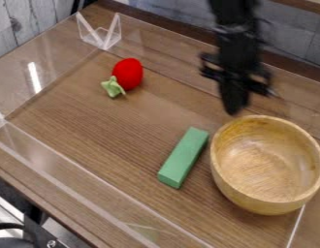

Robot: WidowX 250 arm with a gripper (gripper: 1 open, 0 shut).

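My gripper [233, 96] hangs from the dark arm at the upper right, blurred, its tip just above the rim of the tan bowl [264, 165]; it looks narrow, but the blur hides its fingers. A green bar [185, 156] lies left of the bowl. A red round object [128, 72] with a pale green piece [114, 87] beside it rests on the wooden surface [85, 145] at the upper left.
A clear, angular object [101, 34] with straight edges stands at the back left. The front left of the wooden surface is clear. A dark cable [14, 232] shows at the lower left corner.
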